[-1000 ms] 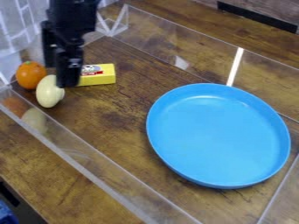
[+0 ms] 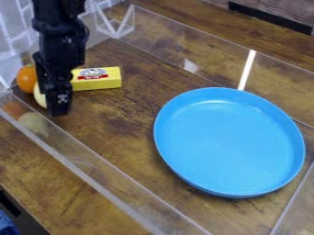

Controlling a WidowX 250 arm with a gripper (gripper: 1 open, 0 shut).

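My black gripper (image 2: 57,84) reaches down from the top left over a pale egg-shaped object (image 2: 42,95), mostly hidden behind it, its fingers open around or just above it. An orange round object (image 2: 28,78) lies just left of it. A yellow box (image 2: 97,78) with a red and white label lies to the right of my gripper.
A large blue plate (image 2: 229,142) covers the right of the wooden surface. Clear transparent walls edge the workspace at left and right. The middle and front of the surface are clear.
My gripper has moved left and down from above the yellow box onto the pale egg-shaped object, which it now largely hides.
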